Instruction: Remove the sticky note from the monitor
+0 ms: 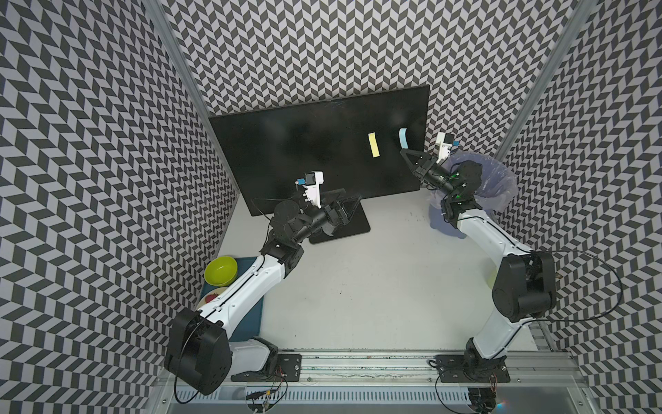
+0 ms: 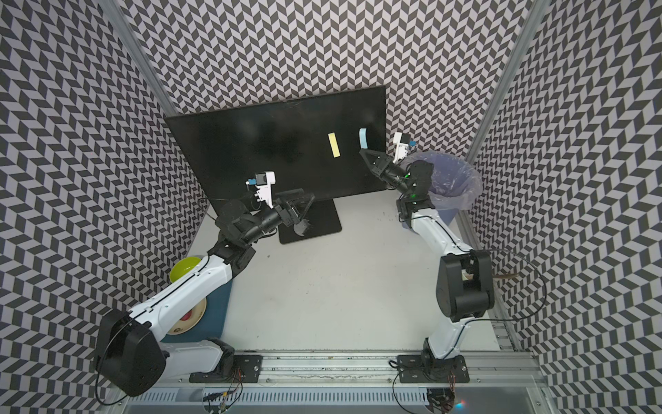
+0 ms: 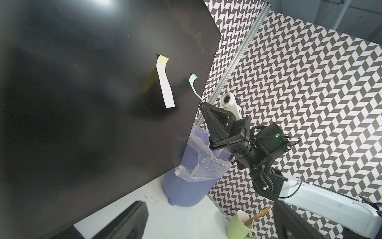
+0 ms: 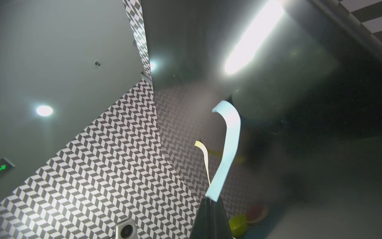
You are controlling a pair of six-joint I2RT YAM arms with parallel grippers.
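The black monitor (image 1: pixel 303 145) carries a yellow note (image 1: pixel 373 145) and, right of it, a light blue note (image 1: pixel 402 136), its lower part curving away from the screen in the wrist views. My right gripper is shut, its tips at the blue note's lower end (image 4: pixel 212 193); whether the paper is pinched between them I cannot tell. My left gripper (image 1: pixel 353 205) stands open in front of the lower middle of the monitor, apart from both notes.
A lined blue bin (image 3: pixel 187 191) stands beside the monitor's right end, under my right arm. A green mug (image 3: pixel 238 225) is at the right edge. A green bowl (image 1: pixel 220 270) and a plate sit at the left. The middle table (image 1: pixel 372 289) is clear.
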